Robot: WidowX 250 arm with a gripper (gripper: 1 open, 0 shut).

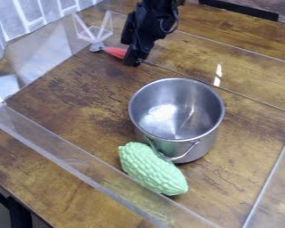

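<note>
My black gripper (135, 55) is low at the upper middle of the camera view, over a red-handled utensil (111, 51) that lies by the back left corner of the wooden worktop; whether its fingers are open or shut on it I cannot tell. A steel pot (176, 119) stands in the middle, and a pale green bumpy vegetable (152, 169) lies in front of it.
Clear plastic walls (85, 164) edge the work area at the front, sides and back. The wooden surface (68, 102) left of the pot is bare, as is the area to its right.
</note>
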